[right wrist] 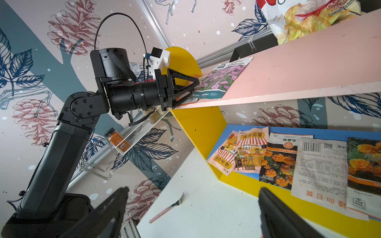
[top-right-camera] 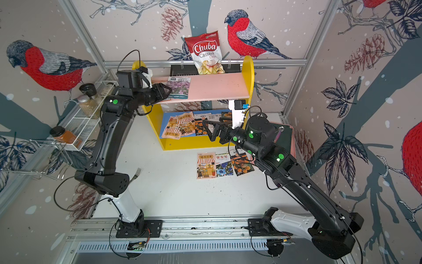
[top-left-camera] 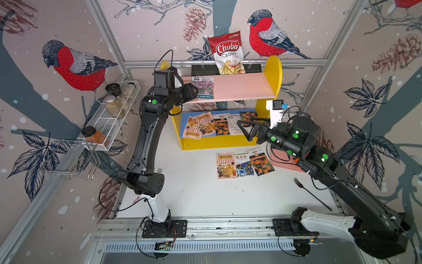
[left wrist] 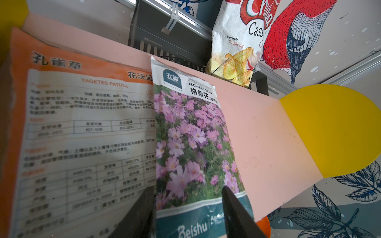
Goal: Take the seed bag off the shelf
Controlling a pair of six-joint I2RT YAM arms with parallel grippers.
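A seed bag with pink flowers [left wrist: 194, 146] lies on the pink upper shelf [top-left-camera: 246, 84], partly over an orange-edged seed bag [left wrist: 87, 138] printed with text. My left gripper is at the lower end of the flower bag, its fingers part open. In the left wrist view its fingertips stand either side of the bag's dark green strip; whether they touch it I cannot tell. My right gripper [top-left-camera: 244, 130] is open in front of the lower shelf, with nothing between its fingers.
Several more seed bags lie on the blue lower shelf [right wrist: 234, 127] and the white table. A chips bag [top-left-camera: 227, 52] stands behind the upper shelf. Yellow side panels [top-left-camera: 273, 77] bound the shelf. The upper shelf's right half is clear.
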